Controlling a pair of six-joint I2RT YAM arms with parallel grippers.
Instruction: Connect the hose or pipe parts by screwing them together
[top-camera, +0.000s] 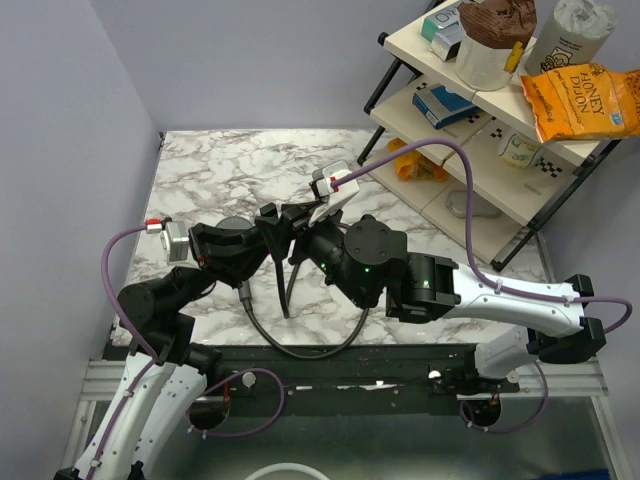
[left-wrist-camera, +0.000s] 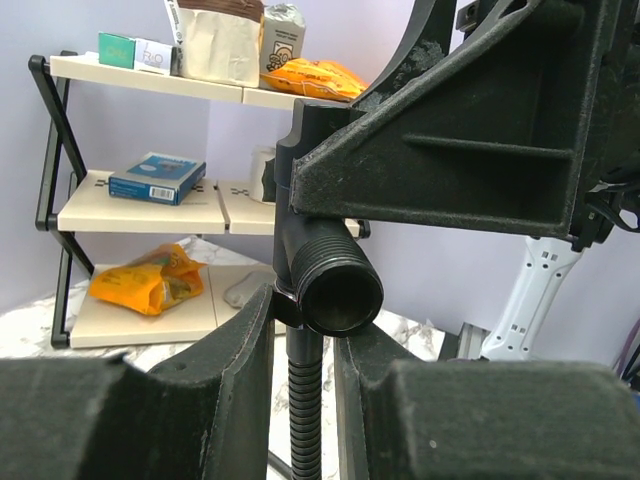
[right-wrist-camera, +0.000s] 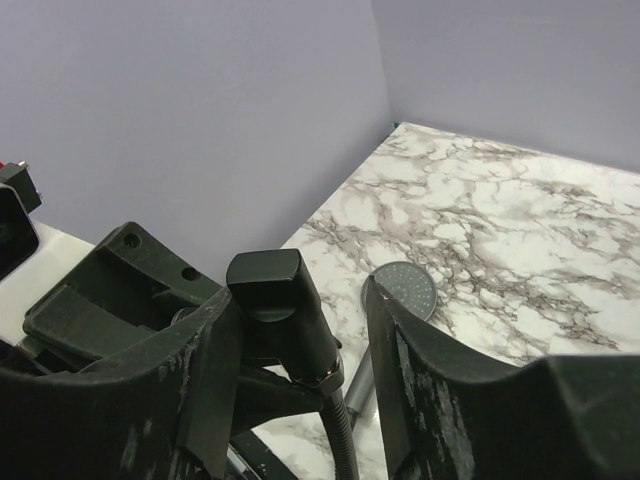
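Observation:
Both grippers meet above the marble table. In the left wrist view a black hose fitting (left-wrist-camera: 340, 300) with a threaded open end and a ribbed hose (left-wrist-camera: 305, 410) below sits between my left gripper's (left-wrist-camera: 305, 328) fingertips, with the other gripper's black body behind it. In the right wrist view the fitting's squared top (right-wrist-camera: 265, 275) lies between my right gripper's (right-wrist-camera: 300, 310) fingers. Whether either grips firmly is hard to tell. A grey round shower head (right-wrist-camera: 400, 290) with its handle lies on the table behind. In the top view the hose (top-camera: 300, 352) loops down onto the table.
A three-tier shelf (top-camera: 475, 165) with bags and boxes stands at the right back. Walls border the table (top-camera: 215, 165); its back-left area is clear.

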